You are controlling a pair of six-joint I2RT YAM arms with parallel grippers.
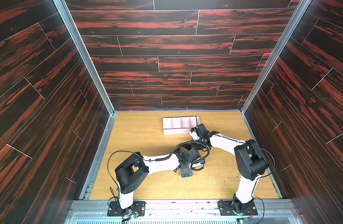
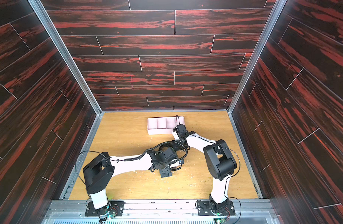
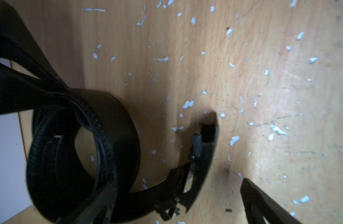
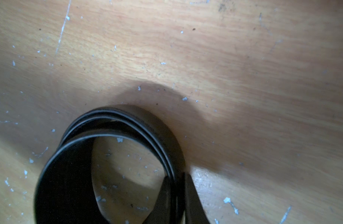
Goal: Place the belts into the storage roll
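Observation:
A black belt is wound into a round coil on the wooden table. In the right wrist view my right gripper is shut on the coil's layered wall. In the left wrist view the belt's buckle end sticks out from the coil. My left gripper stands open, its fingers spread with the buckle end between them, apart from it as far as shows. A pale pink box with several open compartments is at the table's back. From above, the left arm partly hides the coil.
Both arms stand close together over the table's middle. The right arm's cable crosses the box's right end. The table is bare at the left and right. No other loose objects show.

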